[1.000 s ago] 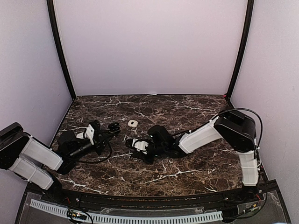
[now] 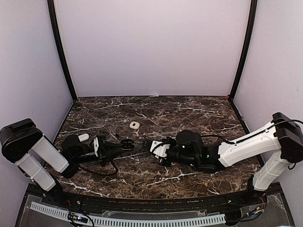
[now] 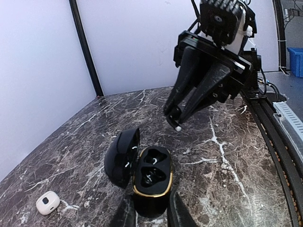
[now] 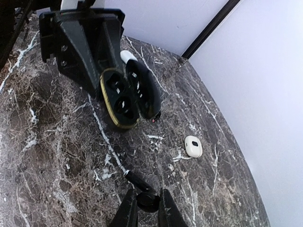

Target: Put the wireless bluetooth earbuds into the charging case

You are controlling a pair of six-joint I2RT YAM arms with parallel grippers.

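Observation:
An open black charging case (image 3: 151, 172) with two empty-looking wells and a gold rim is held by my left gripper, shut on it, left of centre in the top view. Facing it from the right, my right gripper holds a small black earbud, stem pointing toward the case, with a light tip seen in the left wrist view. The two grippers are apart, with a short gap between earbud and case.
A small white case (image 2: 134, 125) lies on the marble table behind the grippers. Another white object (image 2: 83, 137) sits at the left, partly behind the left arm. The back and right of the table (image 2: 189, 109) are clear.
My right gripper and arm have moved to the right and toward the front. My left gripper has swung rightward and slightly down in the top view, carrying the case.

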